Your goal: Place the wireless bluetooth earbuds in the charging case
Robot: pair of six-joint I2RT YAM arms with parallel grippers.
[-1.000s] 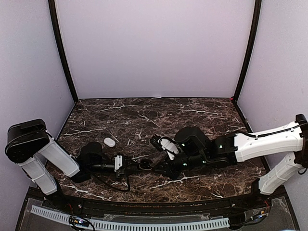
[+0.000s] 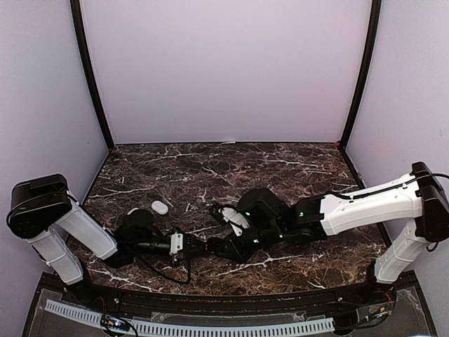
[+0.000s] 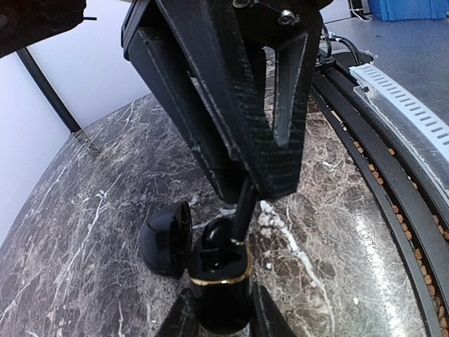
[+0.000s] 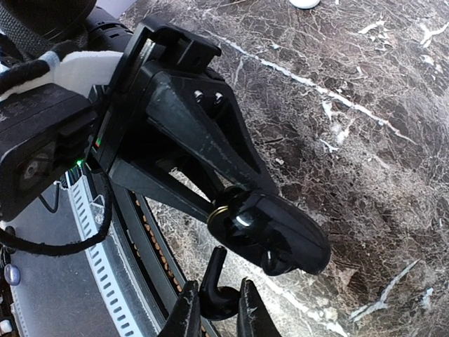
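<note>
The black charging case, lid open, is held in my left gripper [image 2: 203,247], which is shut on it; the right wrist view shows it [image 4: 280,232] between that gripper's fingers. My right gripper is shut on a black earbud [image 4: 217,295], its stem pointing at the case. In the left wrist view that stem [image 3: 244,207] reaches down from the right gripper to the case's opening, very close to it; whether it is inside is hard to tell. In the top view both grippers meet low over the front of the table, the small parts hidden.
A small white oval object [image 2: 159,207] lies on the marble table [image 2: 231,165] left of centre. The back of the table is clear. A rail [image 2: 189,326] runs along the front edge.
My right gripper with the earbud has moved leftward, closer to the case in my left gripper. The left arm has shifted very slightly.
</note>
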